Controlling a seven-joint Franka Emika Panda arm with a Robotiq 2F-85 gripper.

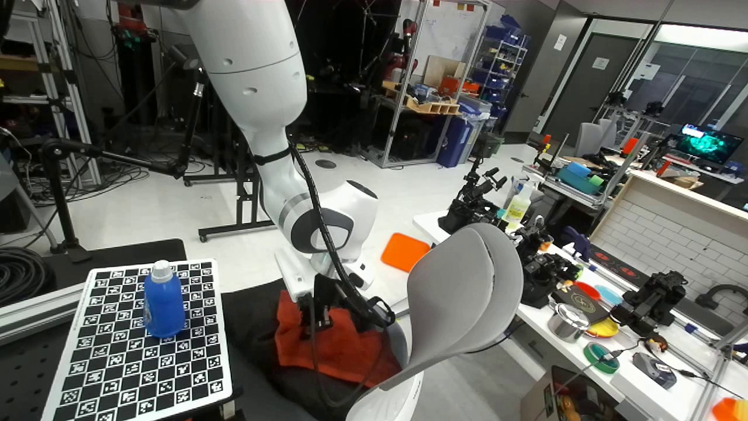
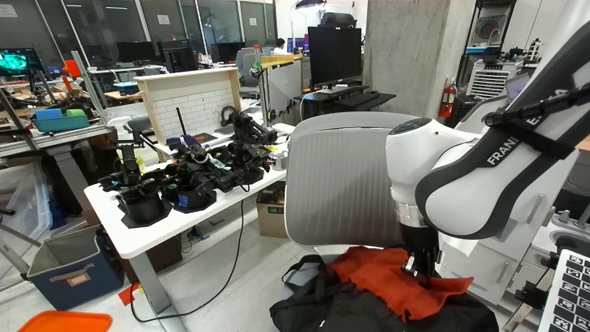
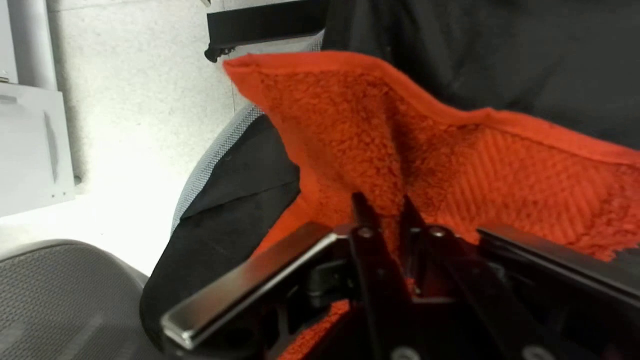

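Observation:
A red towel [image 1: 329,344] lies crumpled over a black bag [image 2: 354,310] on the chair seat. My gripper points down into the towel [image 3: 336,114]. In the wrist view its fingers [image 3: 361,210] stand a small gap apart, with red fabric showing in a ridge between them. Whether they press on that fold cannot be made out. From the second exterior view, the gripper [image 2: 421,268] is low at the towel, its tips hidden against the cloth.
The grey chair back [image 1: 456,294] rises close beside the arm. A blue bottle [image 1: 165,305] stands on a checkered marker board [image 1: 119,379] on the other side. A white table [image 2: 127,238] with black devices is farther off.

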